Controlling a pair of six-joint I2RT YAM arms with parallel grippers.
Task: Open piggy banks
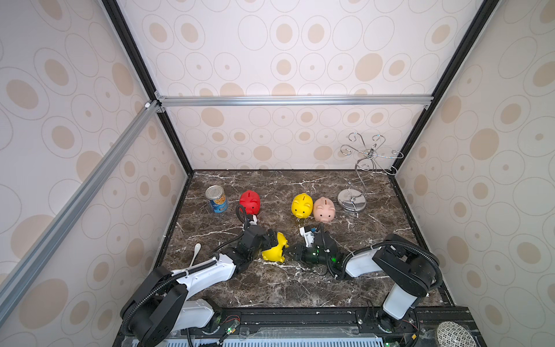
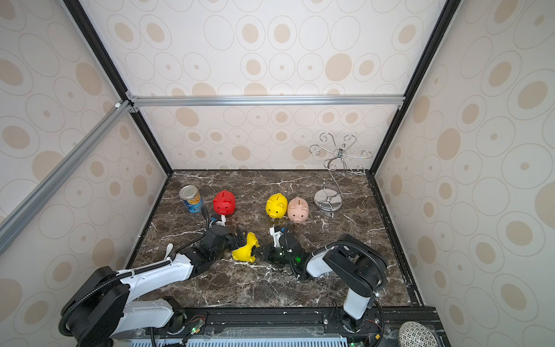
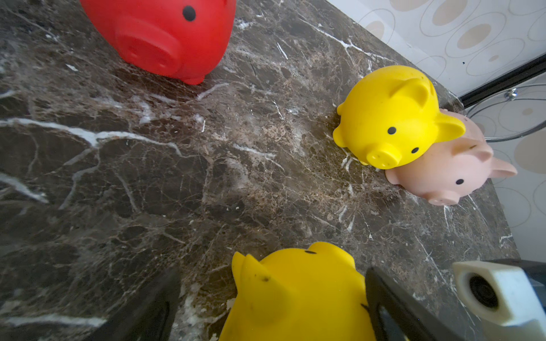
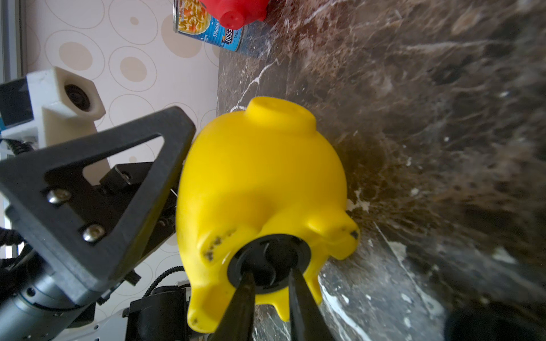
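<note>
A yellow piggy bank [image 1: 273, 249] lies on its side on the marble counter between the grippers, its black bottom plug [image 4: 267, 261] facing my right gripper, whose narrow fingertips are part open at that plug. My left gripper stands open around the pig from the left, a finger on either side; contact is unclear. Behind stand a red piggy bank [image 1: 249, 201], another yellow one [image 1: 301, 206] and a pink one [image 1: 324, 210], all upright.
A food can [image 1: 217, 199] stands at the back left. A chrome stand [image 1: 351, 200] is at the back right. A white spoon [image 1: 196, 251] lies at the left. Walls close the back and sides.
</note>
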